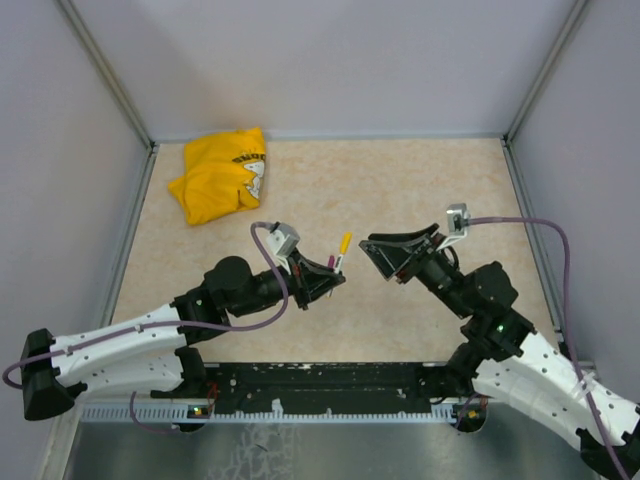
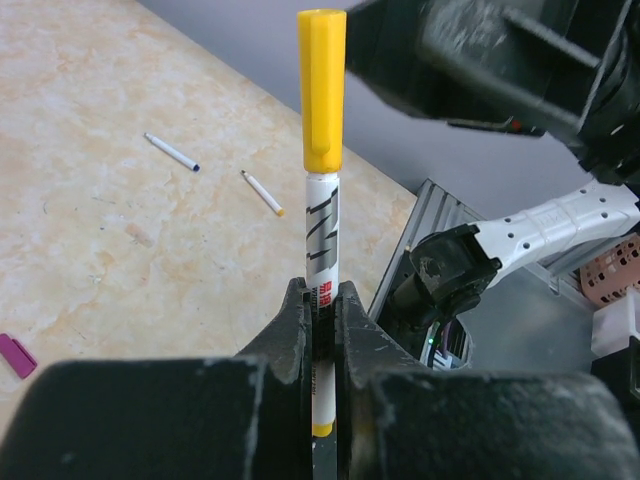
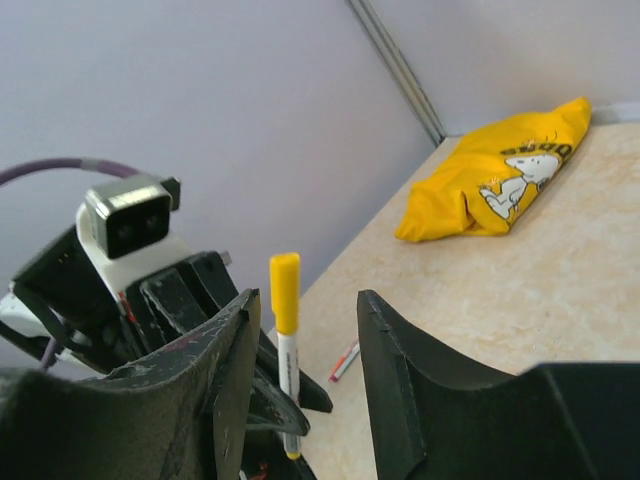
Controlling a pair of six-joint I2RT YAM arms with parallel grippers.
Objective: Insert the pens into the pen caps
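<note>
My left gripper is shut on a white pen, held upright with its lower yellow end showing below the fingers. A yellow cap sits on the pen's upper end, with no visible gap where they join. My right gripper stands open, nothing held; the capped pen appears between its fingers in the right wrist view, nearer the left one. From above, the right gripper lies just right of the yellow cap, apart from it.
On the table lie a blue-ended pen, a dark-tipped orange-ended pen and a magenta cap. A red-marked pen lies farther off. The yellow cloth is at the back left; the back centre is bare.
</note>
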